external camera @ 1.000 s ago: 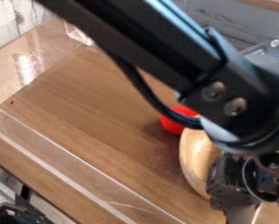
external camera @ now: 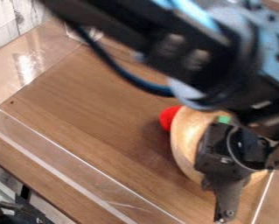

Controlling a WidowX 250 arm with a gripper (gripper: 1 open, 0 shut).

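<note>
A light wooden bowl (external camera: 191, 140) sits at the right of the board, largely covered by the arm. My gripper (external camera: 223, 197) hangs at the bowl's near right side, pointing down; what is between its fingers is hidden. A red round object (external camera: 169, 117) lies just behind the bowl's left side, partly hidden by it. A small green item (external camera: 223, 119) shows inside the bowl.
The wooden board (external camera: 83, 114) is clear on the left and front, with clear tape strips along its edges. A white wire object (external camera: 79, 33) stands at the back left, partly hidden by the arm.
The arm and gripper have shifted slightly, and the bowl has moved a little left, its rim now nearer the red object.
</note>
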